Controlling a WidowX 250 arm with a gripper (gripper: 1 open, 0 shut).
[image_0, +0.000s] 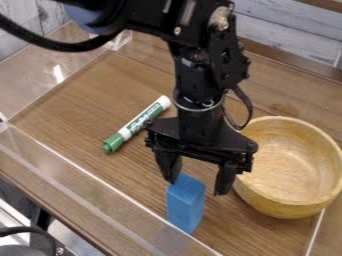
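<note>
My black gripper (197, 172) hangs low over the tray, fingers open, its left finger just above a blue block (185, 206) that stands near the front. The top of the block is close to that finger; whether they touch I cannot tell. A green and white marker (136, 124) lies to the left of the gripper. A tan bowl (293, 202) sits right of the gripper, beside its right finger.
The wooden tray floor (74, 120) is bare on the left. A clear wall runs along the front-left edge, and cables lie outside it at the lower left.
</note>
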